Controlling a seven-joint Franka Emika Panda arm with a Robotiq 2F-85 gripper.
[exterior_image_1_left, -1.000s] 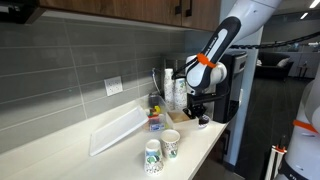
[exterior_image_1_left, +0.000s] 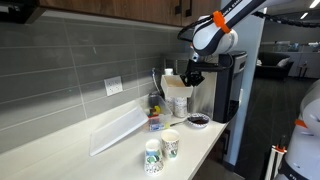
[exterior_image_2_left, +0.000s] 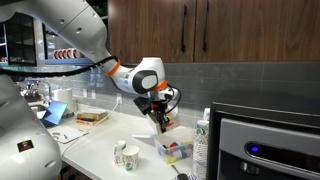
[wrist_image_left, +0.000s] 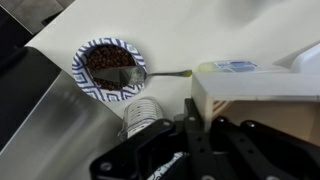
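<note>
My gripper (exterior_image_1_left: 190, 79) is shut on the rim of an open box (exterior_image_1_left: 181, 87), pale outside and brown inside, raised well above the counter. In the wrist view the box's white edge (wrist_image_left: 270, 97) runs between the fingertips, and its brown inside fills the right. Exterior view 2 shows the gripper (exterior_image_2_left: 160, 116) in front of the white robot arm, the box partly hidden by it. A blue-and-white patterned bowl (wrist_image_left: 80, 72) of dark brown pieces lies below, with a spoon (wrist_image_left: 165, 73) resting in it.
Two patterned paper cups (exterior_image_1_left: 153, 157) stand near the counter's front. Small coloured packages (exterior_image_1_left: 155, 122) sit near the wall, and a white board (exterior_image_1_left: 118, 130) leans there. A large black appliance with a blue light (exterior_image_2_left: 265, 145) stands at the right in exterior view 2. Open counter (exterior_image_1_left: 110, 165) lies left of the cups.
The gripper has risen from low over the counter, carrying the box up with it. The bowl and paper cups have stayed in place.
</note>
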